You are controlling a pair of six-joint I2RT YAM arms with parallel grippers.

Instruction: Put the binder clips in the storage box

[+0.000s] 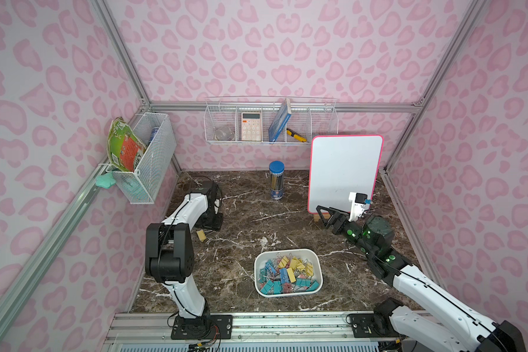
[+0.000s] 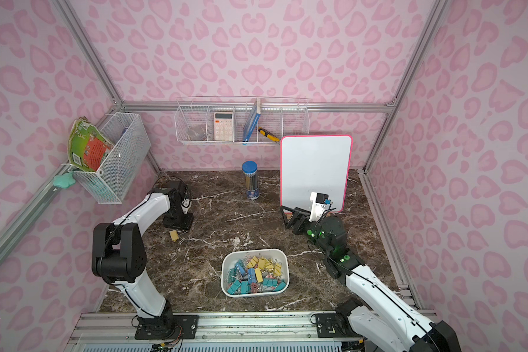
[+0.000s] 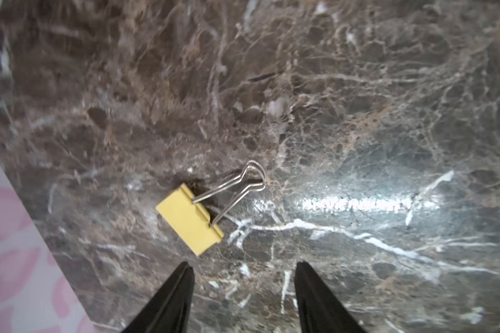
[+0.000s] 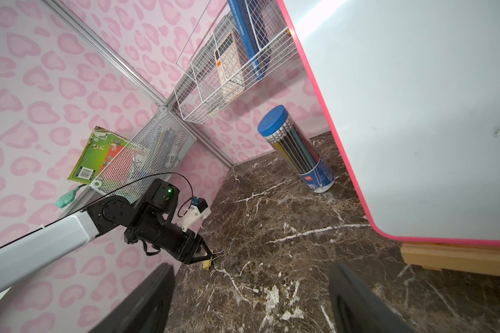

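Note:
A lone yellow binder clip (image 1: 201,235) lies on the dark marble table at left; in the left wrist view the clip (image 3: 186,219) has its silver handles pointing up-right. My left gripper is just above it, open, with nothing between its fingers. The white storage box (image 1: 258,264) at the front centre holds many yellow, blue, teal and pink clips. My right gripper stands open in front of the whiteboard, holding nothing.
A whiteboard (image 1: 345,170) stands at back right, a blue-lidded canister (image 1: 276,182) at back centre. Wire baskets (image 1: 158,158) hang on the left and back walls. The table's middle is clear.

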